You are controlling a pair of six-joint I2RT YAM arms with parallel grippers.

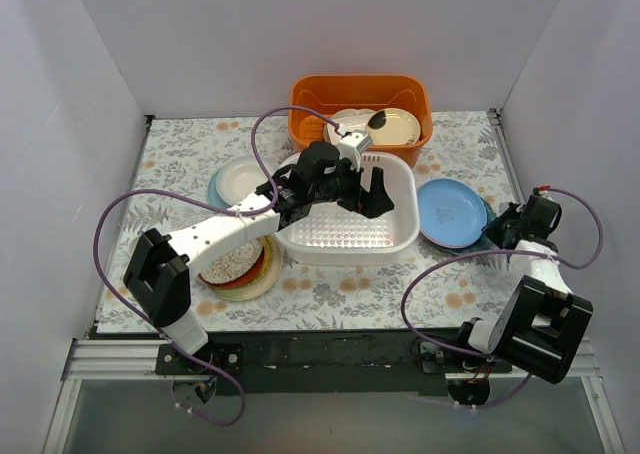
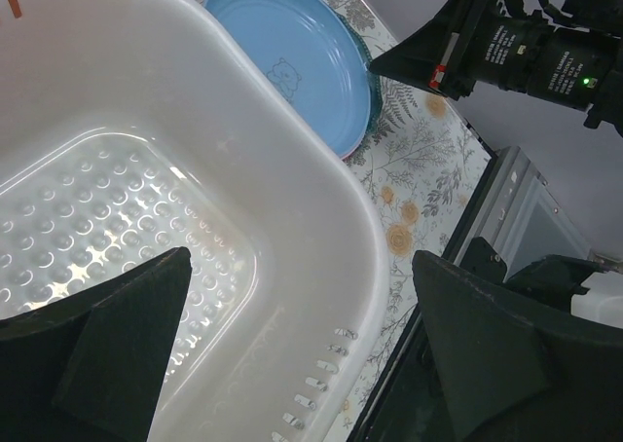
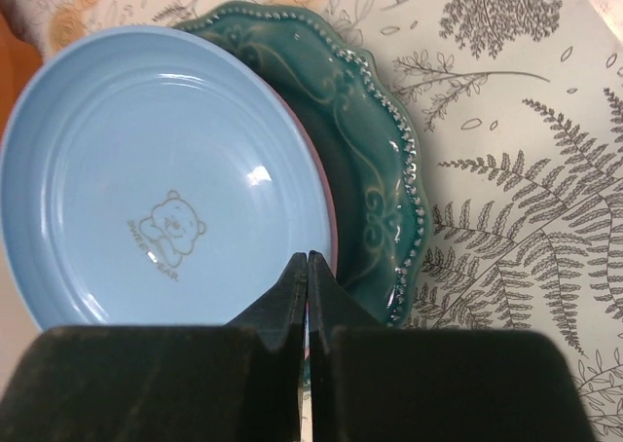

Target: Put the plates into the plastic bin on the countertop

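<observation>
The light-blue plate (image 3: 146, 140) with a bear print lies on a pink plate (image 3: 331, 203), of which only an edge shows. Both rest over a scalloped dark green plate (image 3: 384, 169). My right gripper is shut, its fingertips together at the right rim of the blue plate; nothing is between them, and the rim lies outside, to their left. In the top view the blue plate (image 1: 450, 212) sits right of the white plastic bin (image 1: 345, 258), which is empty. Wide open and empty, my left gripper hangs over the bin's right side.
Left of the bin are a white plate (image 1: 240, 179) on a bluish one and a stack of coloured plates (image 1: 235, 264). Behind it stands an orange bin (image 1: 310, 94) holding pale plates and a dark spoon. Counter is bare in front of the blue plate.
</observation>
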